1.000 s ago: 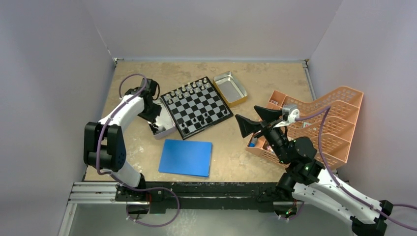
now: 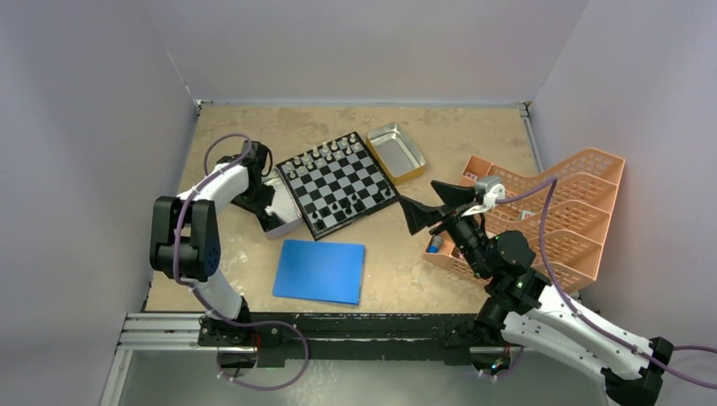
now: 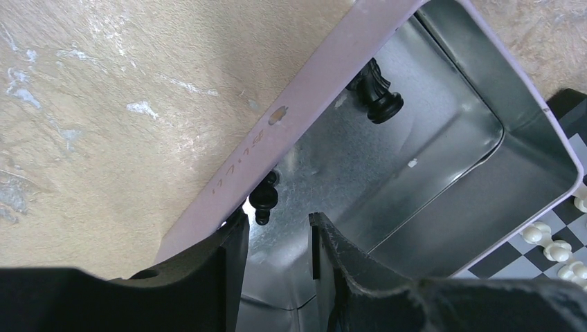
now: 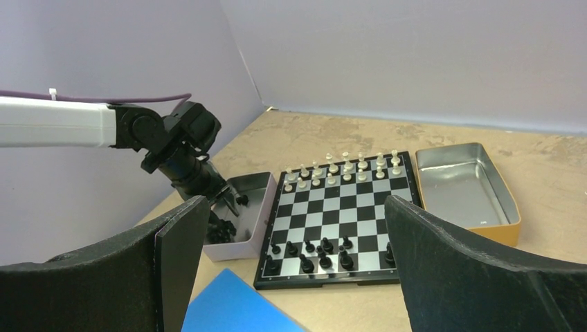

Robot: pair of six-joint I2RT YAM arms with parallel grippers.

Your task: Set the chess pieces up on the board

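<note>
The chessboard point(image 2: 338, 182) carries white pieces along its far side and several black pieces along its near side. Left of it, my left gripper is open down at the pink-rimmed metal box point(image 3: 297, 117). In the left wrist view a small black piece point(image 3: 263, 197) lies near the box wall, just ahead of the fingers, and a larger black piece point(image 3: 381, 104) lies farther along. Nothing shows between the fingertips. My right gripper is open and raised over the right part of the table, with nothing between its fingers.
A yellow-rimmed metal tray point(image 2: 397, 152) is right of the board, a blue folder point(image 2: 317, 271) lies in front of it, and an orange compartment organiser point(image 2: 583, 211) stands at the right under the right arm. Bare table lies between them.
My left arm has shifted slightly toward the front of the table over the box. The right arm has moved slightly to the left. The board looks unchanged.
</note>
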